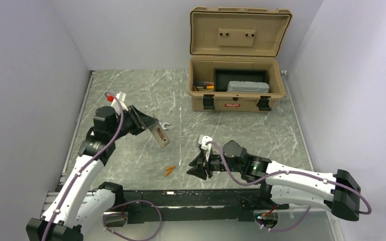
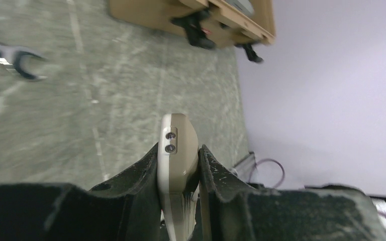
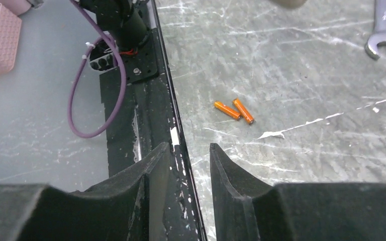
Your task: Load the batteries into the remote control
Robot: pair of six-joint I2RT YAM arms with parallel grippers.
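Observation:
The remote control [image 1: 159,135] hangs in my left gripper [image 1: 151,120] above the counter, its battery compartment uncovered in the top view; in the left wrist view it is clamped between the fingers. Two orange batteries [image 3: 226,110] lie close together on the counter, also small in the top view [image 1: 169,169]. My right gripper [image 1: 198,169] is low at the front, right of the batteries, part open with nothing between its fingers.
A wrench [image 3: 383,33] lies behind the remote. An open tan toolbox [image 1: 237,103] stands at the back right. The counter's front edge runs just below the batteries. The counter's right middle is clear.

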